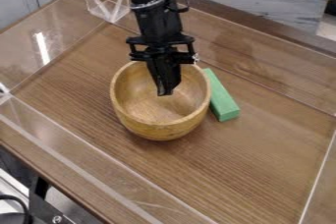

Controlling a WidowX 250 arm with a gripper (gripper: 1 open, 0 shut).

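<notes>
A wooden bowl [159, 120] sits in the middle of the wooden table, with a green block [221, 101] lying just to its right, close to the rim. My black gripper [165, 86] reaches down from the top of the view into the back part of the bowl. It is shut, and nothing shows between its fingers, though the tips are small and dark in this view.
The table [250, 169] is clear at the front, right and left. A pale marbled board [262, 2] stands along the back. Some clear plastic and cables lie at the left edges.
</notes>
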